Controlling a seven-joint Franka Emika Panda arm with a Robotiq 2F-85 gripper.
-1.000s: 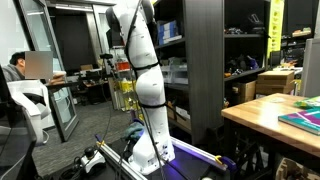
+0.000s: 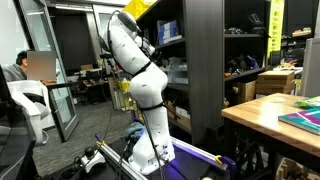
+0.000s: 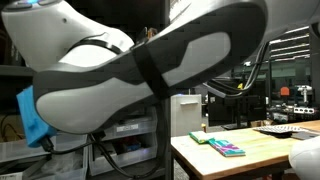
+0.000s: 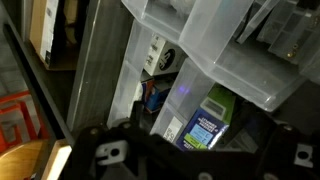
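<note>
In the wrist view my gripper is at the lower edge, its two dark fingers spread wide apart with nothing held between them. Beyond them, clear plastic bins stand one above another. Between the fingers, deeper in the view, shows a blue and green package in one bin. A smaller box with a round dark mark sits up and left of it. The white arm rises from the floor stand toward the shelving. Its gripper cannot be made out clearly in either exterior view.
Clear drawers line the dark shelving. A wooden table at the right holds flat colourful items. Cardboard boxes stand on a shelf behind it. A person sits at the far left.
The upper part of the arm has swung over toward the shelving, and now bends at the top. The base has stayed put. The seated person has shifted a little.
</note>
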